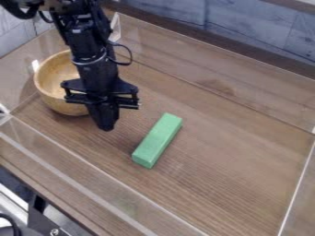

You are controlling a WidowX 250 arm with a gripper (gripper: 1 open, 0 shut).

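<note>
The black gripper (pixel 101 109) hangs at the left, low in front of a light wooden bowl (pixel 59 81), which it partly hides. A green oblong block (pixel 157 140) lies flat on the wooden table (pixel 234 120), to the right of the gripper and apart from it. Whether anything is between the fingertips is hard to make out.
Most of the table to the right and front is clear. A marbled wall (pixel 246 28) runs behind the table at the back right, and a light tiled wall shows at the upper left.
</note>
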